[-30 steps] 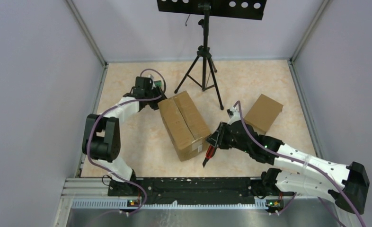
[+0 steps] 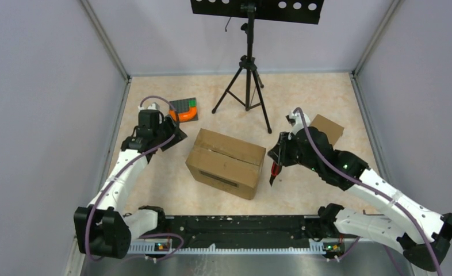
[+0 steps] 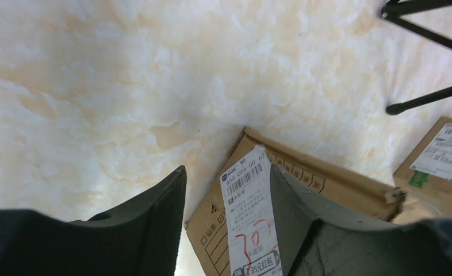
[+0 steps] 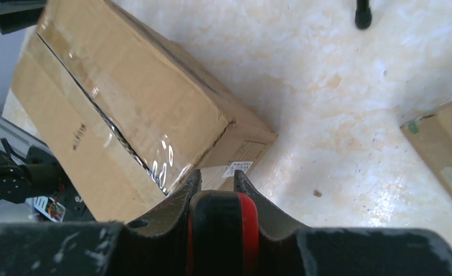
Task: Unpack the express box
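Note:
A brown cardboard box (image 2: 226, 164) lies in the middle of the table. Along its top seam (image 4: 100, 112) runs a dark narrow gap, with clear tape at the near end. To its left, my left gripper (image 2: 175, 138) is apart from it. Its fingers (image 3: 169, 213) stand apart with nothing held; the box's end with a white label (image 3: 249, 201) shows behind them. My right gripper (image 2: 278, 152), off the box's right end, is shut on a red and black utility knife (image 2: 274, 171), blade pointing down. The knife's handle (image 4: 215, 230) fills the right wrist view's bottom centre.
A second cardboard box (image 2: 329, 127) lies at the right, partly behind the right arm. An orange and green item on a grey pad (image 2: 180, 105) lies back left. A black tripod stand (image 2: 248, 86) rises behind the box. The front-left table is bare.
The box has turned so its long side faces the front. My left gripper moved away leftward. My right gripper, still with the knife, drew rightward off the box.

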